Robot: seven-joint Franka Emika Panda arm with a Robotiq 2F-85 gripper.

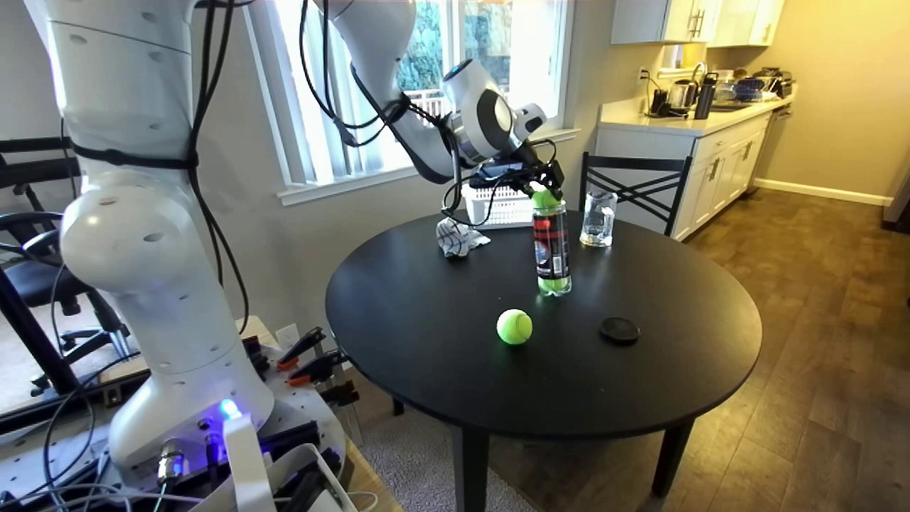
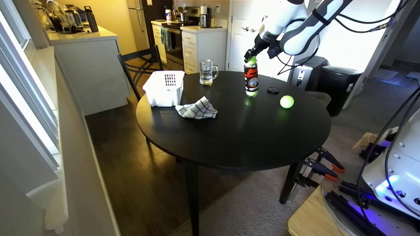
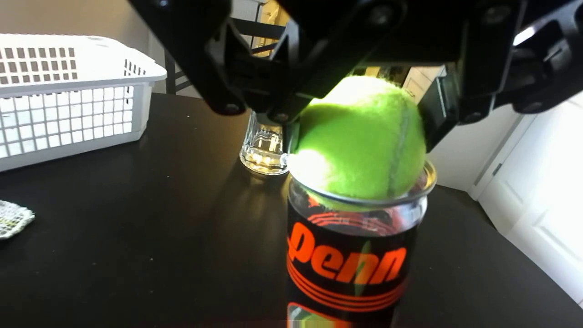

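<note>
My gripper is shut on a yellow-green tennis ball [image 3: 360, 136], one finger on each side of it. The ball sits at the mouth of a clear Penn can [image 3: 350, 262], its lower part just inside the metal rim. Upright on the table stands the can [image 1: 552, 247], with another green ball showing at its bottom. A loose tennis ball [image 1: 514, 327] rests on the table, nearer the front. To the can's right in exterior view 1 lies a flat black lid [image 1: 620, 330].
Behind the can is a glass mug [image 2: 207, 72]. A white basket [image 2: 165, 88] and a crumpled checked cloth [image 2: 199, 109] occupy the window side of the round black table [image 2: 236, 141]. Its front part is clear.
</note>
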